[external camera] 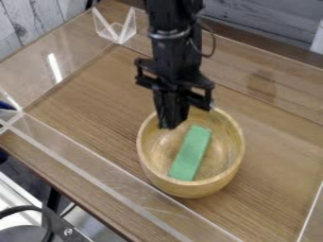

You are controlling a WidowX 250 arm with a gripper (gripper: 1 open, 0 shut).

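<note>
My black gripper [171,116] is lowered over the back left rim of a round cream bowl [221,175], its tips near or just inside that rim; whether they touch it I cannot tell. In the bowl a green block [191,153] lies lengthwise, apart from the gripper. The gripper looks shut, and nothing shows between its fingers, though the tips are small and dark.
The wooden table [76,113] is clear to the left and right of the bowl. A clear V-shaped plastic item [113,25] stands at the back left. Dark cables lie past the table's edge at the lower left.
</note>
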